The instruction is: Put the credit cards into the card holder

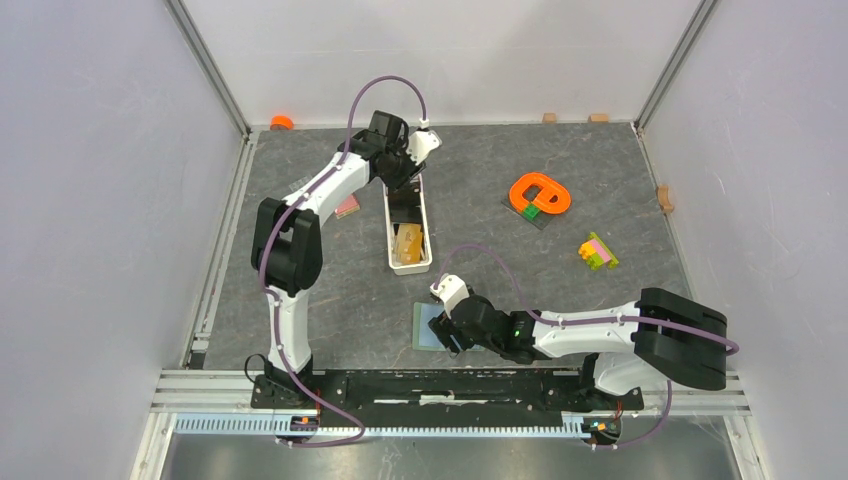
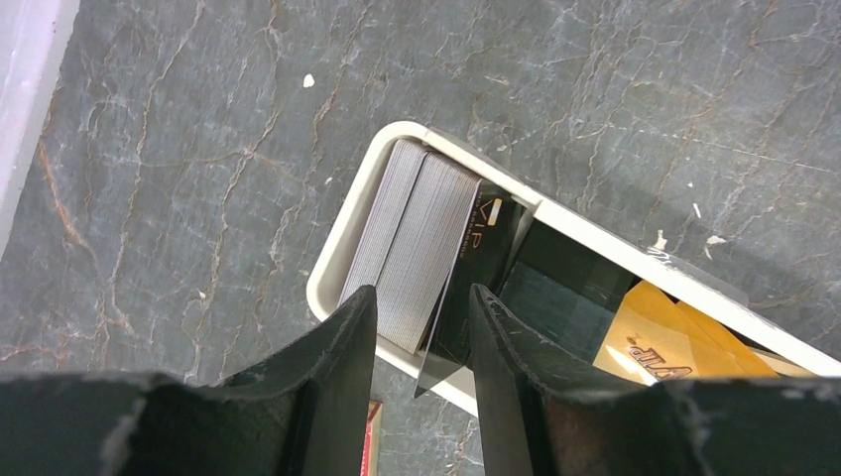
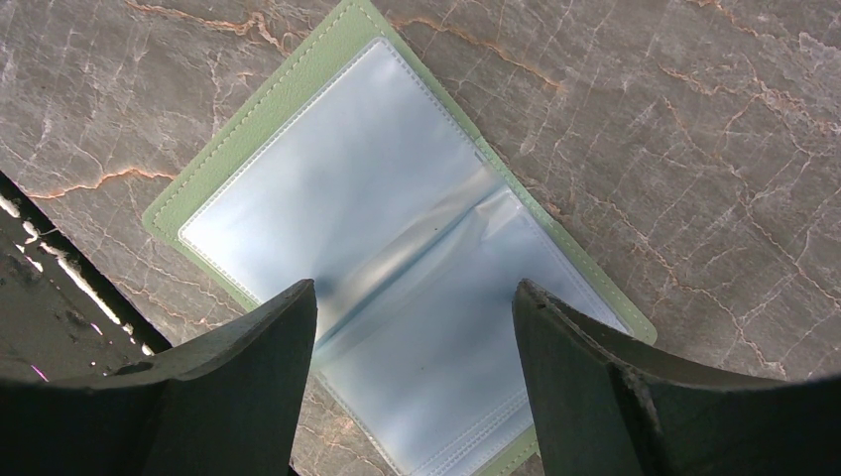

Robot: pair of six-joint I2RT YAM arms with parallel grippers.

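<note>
A white tray (image 1: 428, 240) near the table's middle holds a stack of cards (image 2: 421, 238) at its far end, edges up. A black VIP card (image 2: 486, 230) leans beside that stack. Over this end of the tray my left gripper stands open, with no card clamped between its fingertips. The card holder (image 3: 397, 149), green-edged with clear pockets, lies flat and open near the table's front edge. My right gripper is above it, its fingers apart and nothing visible gripped. In the top view the right gripper hides part of the holder.
An orange packet (image 2: 674, 337) and a dark item fill the rest of the tray. Left of the tray lies a small red box (image 1: 347, 206). An orange toy (image 1: 540, 193) and colored blocks (image 1: 598, 251) are on the right; bare table lies between.
</note>
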